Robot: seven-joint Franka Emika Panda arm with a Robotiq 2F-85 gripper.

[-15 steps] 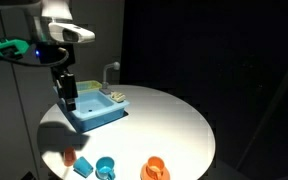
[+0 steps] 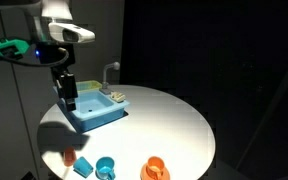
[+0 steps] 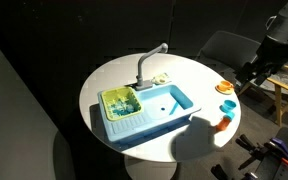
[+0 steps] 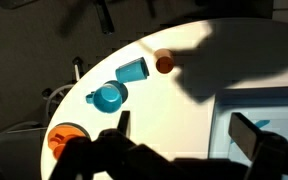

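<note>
My gripper stands open above the round white table, its fingers well apart and nothing between them. Beneath and ahead of it in the wrist view are a blue mug (image 4: pixel 107 97), a blue cup-like piece (image 4: pixel 132 70) and a small orange-brown item (image 4: pixel 164 61). An orange cup (image 2: pixel 155 168) rests on an orange plate (image 2: pixel 147 176) at the table's near edge. The light blue sink basin (image 3: pixel 154 122) is on the table, with a small blue object (image 4: pixel 262 126) inside it. Nothing touches the gripper.
A grey tap (image 3: pixel 149 65) rises behind the basin. In the basin's left part sits a yellow-green rack (image 3: pixel 121 103). Sponge-like pieces (image 2: pixel 117 97) lie beside the tap. Bare table (image 2: pixel 169 120) is open at the right. A chair (image 3: pixel 278 95) stands beyond the edge.
</note>
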